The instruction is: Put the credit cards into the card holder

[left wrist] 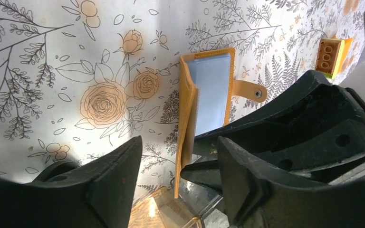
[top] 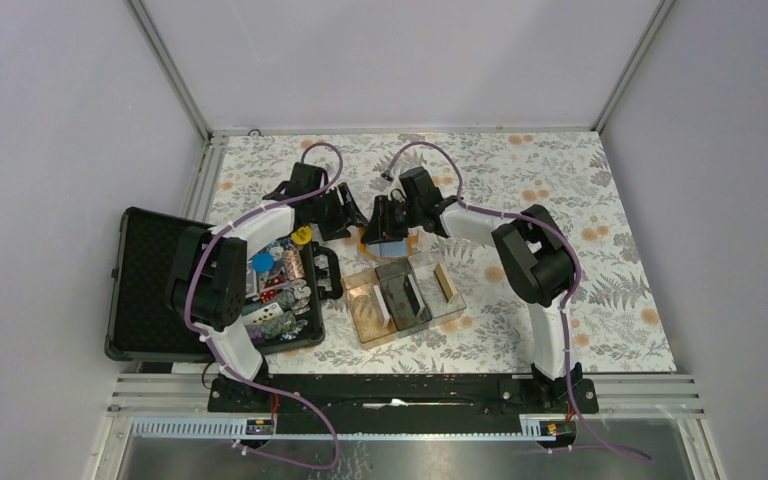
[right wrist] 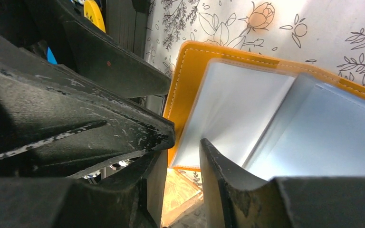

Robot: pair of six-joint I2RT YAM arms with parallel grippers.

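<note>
The orange-edged card holder (left wrist: 231,76) lies open near the table's middle. A clear sleeve (right wrist: 240,99) and one side of its cover stand raised in the right wrist view. My right gripper is closed on the holder's near edge, though the exact contact is partly hidden. My left gripper is open, its fingers apart on either side of the raised cover and the right gripper's tips. In the clear divided box (top: 368,338), thin card-like pieces (top: 447,283) stand in the compartments; their faces are too small to read.
An open black case (top: 150,285) full of small items lies to the left, its handle (top: 328,272) close to the left gripper. Both arms crowd the holder. Free table (top: 600,250) stretches to the right.
</note>
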